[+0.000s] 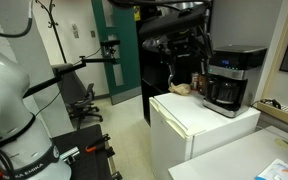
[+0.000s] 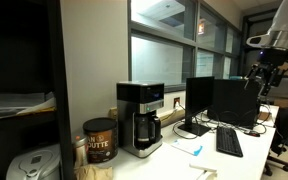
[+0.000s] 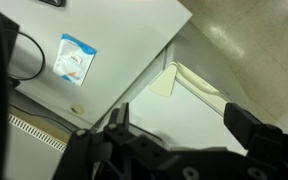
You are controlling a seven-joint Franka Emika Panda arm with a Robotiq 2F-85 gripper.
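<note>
My gripper is open and empty, its dark fingers apart at the lower edge of the wrist view. In exterior view 1 the dark gripper body hangs above the white cabinet (image 1: 166, 150), to the left of the coffee maker (image 1: 234, 80). Exterior view 2 has the arm at the far right, high over the desk. Below the gripper, a cream flat piece (image 3: 164, 80) and a long pale strip (image 3: 200, 85) lie near the cabinet's edge. The black and silver coffee maker with its glass carafe stands upright, apart from the gripper.
A blue and white packet (image 3: 74, 58) lies on the white table (image 3: 134, 35). Bottles and small items (image 1: 181, 88) stand behind the cabinet top. Two monitors (image 2: 229, 98) and a keyboard (image 2: 228, 140) occupy the desk. Much of the near table is bare.
</note>
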